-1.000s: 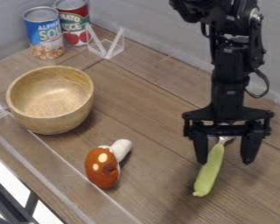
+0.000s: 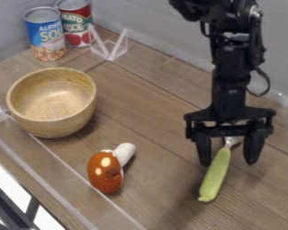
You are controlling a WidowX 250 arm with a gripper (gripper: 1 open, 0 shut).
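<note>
My black gripper (image 2: 229, 146) hangs over the right side of the wooden table, open, with its fingers either side of the upper end of a long green object (image 2: 212, 181). That object has a pale, partly hidden top end and lies lengthwise toward the front; whether the fingers touch it I cannot tell.
A wooden bowl (image 2: 51, 104) sits at the left. A red-orange mushroom-like toy (image 2: 105, 171) with a white end lies at the front left. Two cans, blue (image 2: 47, 34) and red (image 2: 79, 22), stand at the back left. The middle of the table is clear.
The arm and gripper have shifted very slightly to the left. The objects on the table have not visibly moved.
</note>
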